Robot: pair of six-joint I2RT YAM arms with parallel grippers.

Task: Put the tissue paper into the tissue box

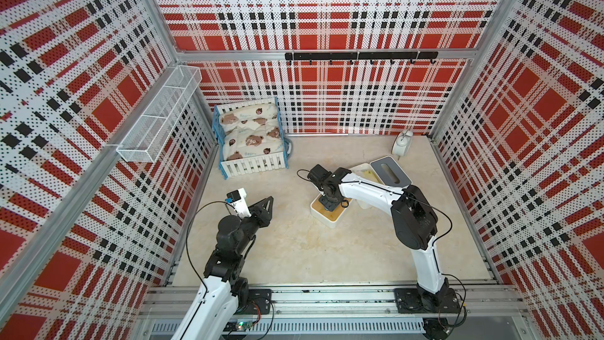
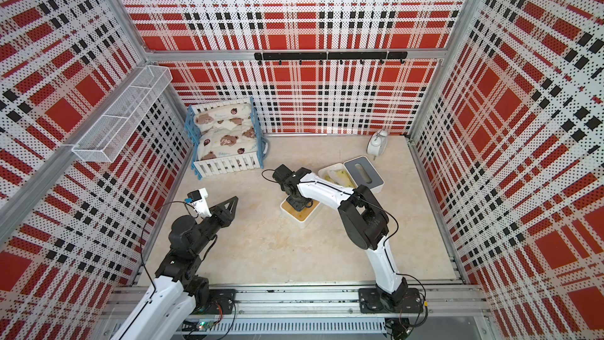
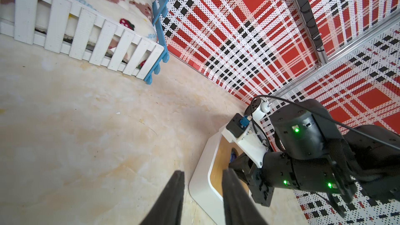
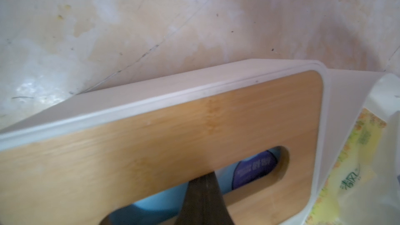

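Observation:
A white tissue box with a wooden lid [image 4: 208, 120] sits mid-table, a blue packet [image 4: 254, 166] showing through its slot. My right gripper is down in that slot, its fingers together; nothing visible between them. Beside this box a white container [image 2: 339, 173] holds a yellow tissue pack [image 4: 350, 154]. A second box with a grey lid [image 1: 390, 170] is behind it at the right. My left gripper [image 1: 267, 204] is raised at the table's left, part open and empty, apart from the boxes.
A toy bed [image 1: 251, 163] with a blanket stands at the back left, a white clock [image 1: 400, 144] at the back right. A wire shelf [image 1: 151, 132] hangs on the left wall. The table's front and left middle are clear.

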